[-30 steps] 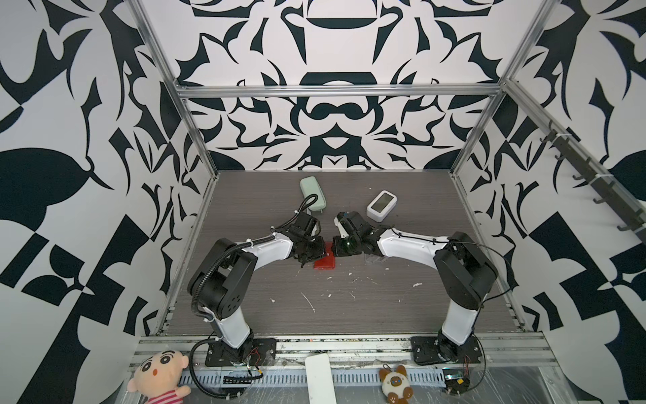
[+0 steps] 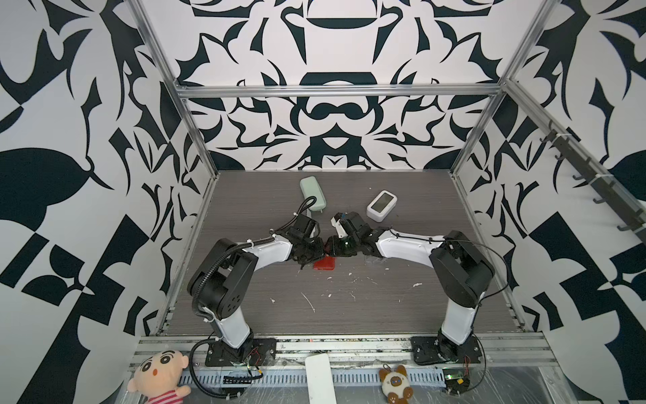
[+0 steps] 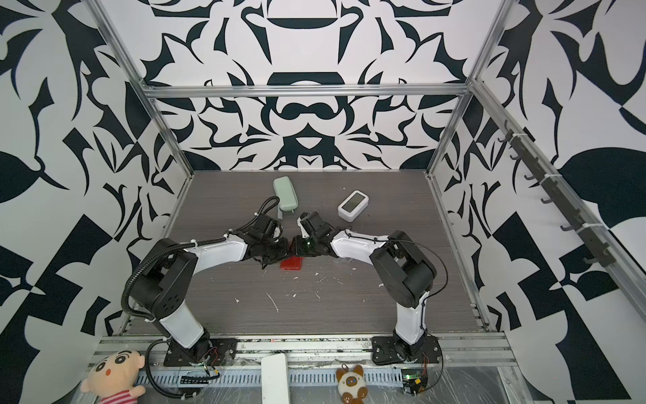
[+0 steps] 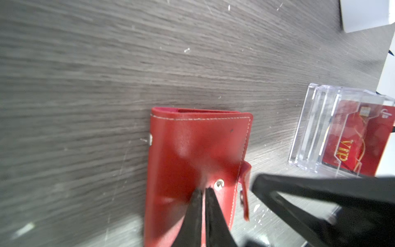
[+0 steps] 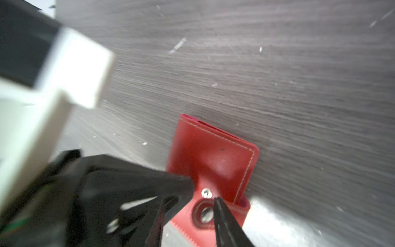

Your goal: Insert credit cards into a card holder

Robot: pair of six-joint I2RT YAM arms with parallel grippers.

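Note:
A red leather card holder (image 2: 324, 263) lies on the table between my grippers, with a snap button and strap visible in the wrist views. My left gripper (image 2: 313, 250) is at its left side; in the left wrist view its dark fingertips are low over the holder (image 4: 185, 152), their gap unclear. My right gripper (image 3: 299, 245) is at the holder's right, its fingers (image 5: 226, 226) low over the strap end. A clear plastic box (image 4: 304, 123) with red VIP cards inside stands to the right in the left wrist view.
A mint-green case (image 2: 313, 192) and a white device with screen (image 2: 381, 205) lie toward the back. Small white scraps dot the table. At the front, between the arm bases, lie a white box and a brown toy bear.
My right gripper has moved slightly left, closer to the card holder and my left gripper. The left arm has shifted very little.

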